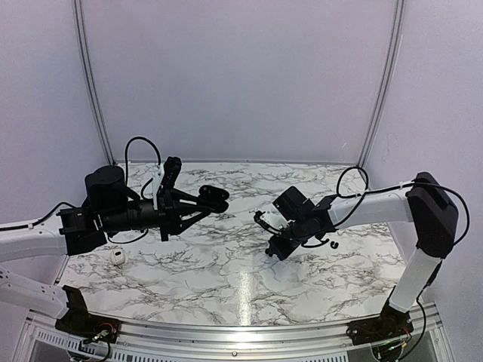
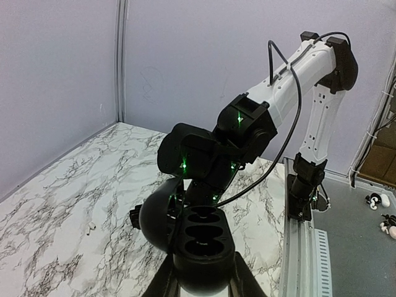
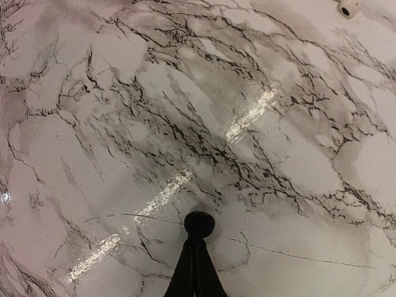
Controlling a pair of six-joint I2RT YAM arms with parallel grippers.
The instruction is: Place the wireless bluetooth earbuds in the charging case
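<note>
My left gripper holds the open black charging case in the air, shut on it; the case shows its empty-looking slots and raised lid in the left wrist view. My right gripper is low over the marble table. In the right wrist view its fingers are shut, with a small black rounded object, which looks like an earbud, at their tips; whether they grip it I cannot tell. Another small black piece lies to the right of the right gripper.
A white round object lies at the table's left, and a white piece shows at the right wrist view's top. The marble table is mostly clear, bounded by walls and a front metal rail.
</note>
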